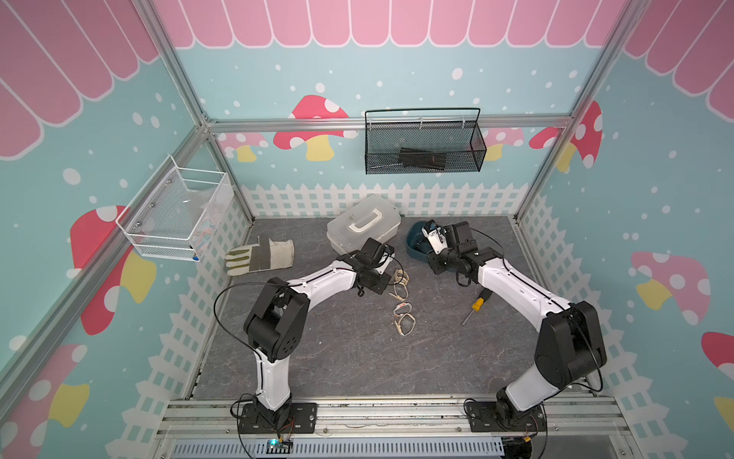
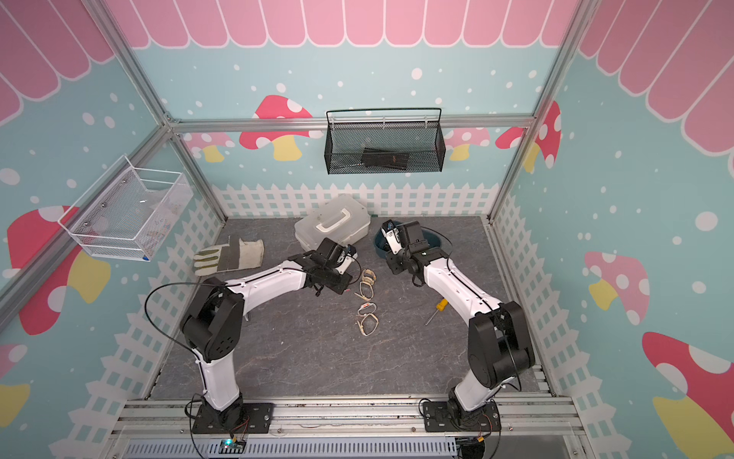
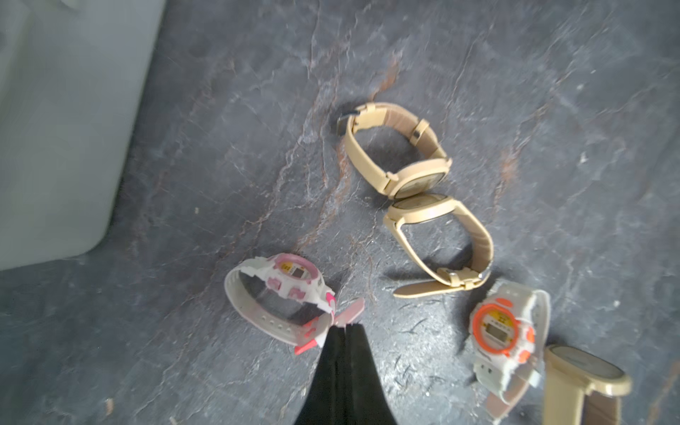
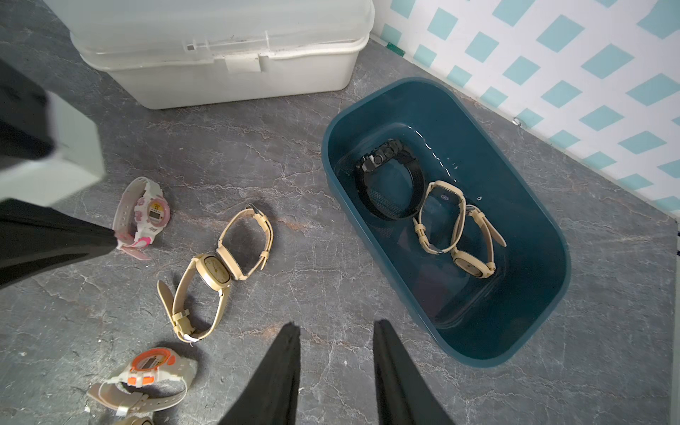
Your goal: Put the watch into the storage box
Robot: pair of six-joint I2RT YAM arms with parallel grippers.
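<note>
The teal storage box (image 4: 530, 311) holds a black watch (image 4: 375, 194) and two beige watches (image 4: 473, 263). Outside it lie two beige watches (image 3: 364, 159), a pink-white watch (image 3: 294, 276), an orange-white watch (image 3: 499, 329) and another beige watch (image 3: 584, 364). My left gripper is shut with empty fingertips, just over the pink-white watch's strap; whether it touches cannot be told. My right gripper is part open and empty, above the table beside the box's near side.
A translucent lidded case (image 1: 344, 225) stands at the back, a glove (image 1: 258, 256) at the left, a yellow-handled screwdriver (image 1: 477, 304) at the right. Wire baskets (image 1: 424, 141) hang on the back and left walls. The front of the table is mostly clear.
</note>
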